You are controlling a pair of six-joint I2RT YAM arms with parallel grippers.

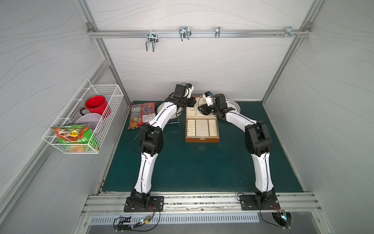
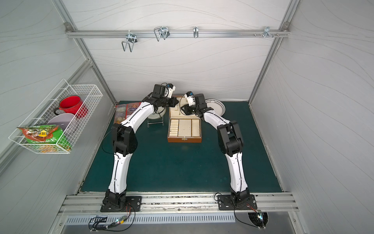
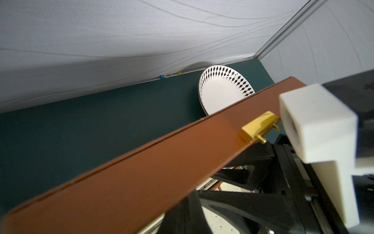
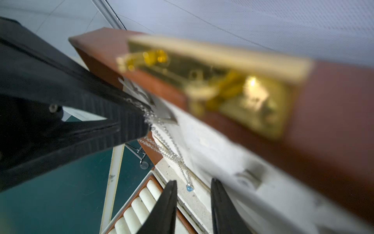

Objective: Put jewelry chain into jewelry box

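Observation:
The brown jewelry box (image 1: pixel 201 139) stands open mid-table, cream compartments in front, lid raised behind. In the right wrist view a silver chain (image 4: pixel 171 154) with a blue pendant (image 4: pixel 189 188) hangs against the lid's inside, beside dark gripper fingers. My left gripper (image 1: pixel 192 101) is at the lid's upper left; the left wrist view shows the lid's brown edge (image 3: pixel 144 175) and brass clasp, but not clearly its fingertips. My right gripper (image 1: pixel 201 109) is in front of the lid's inside, lower and to the right; whether its fingers touch the chain is unclear.
A patterned plate (image 3: pixel 222 93) lies behind the right arm. Food bags (image 1: pixel 142 115) and a rack with a dish sit at the back left. A wire basket (image 1: pixel 54 138) hangs on the left wall. The front table is clear.

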